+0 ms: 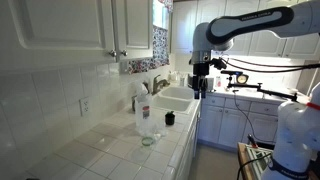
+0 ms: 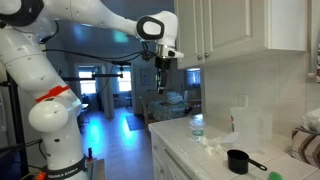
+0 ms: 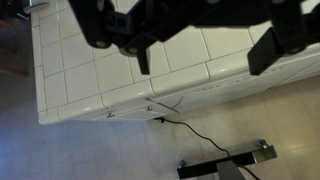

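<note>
In exterior view 1 my gripper (image 1: pixel 200 84) hangs from the raised arm, high over the counter's front edge. Exterior view 2 shows the same gripper (image 2: pixel 160 83) well above the countertop, clear of every object. Between its two dark fingers in the wrist view there is a wide gap, so the gripper is open and empty. Below it lie the white tiled counter (image 3: pixel 92 72) and the floor. A small black pot (image 2: pixel 238 161) stands on the counter, also visible as a dark pot (image 1: pixel 169 118) in exterior view 1.
A clear container (image 2: pixel 196 124) and a white bottle (image 2: pixel 239 114) stand farther back on the counter. The sink (image 1: pixel 178 92) lies beyond them. Upper cabinets (image 1: pixel 60 35) overhang the wall side. A cable (image 3: pixel 190 128) crosses the floor.
</note>
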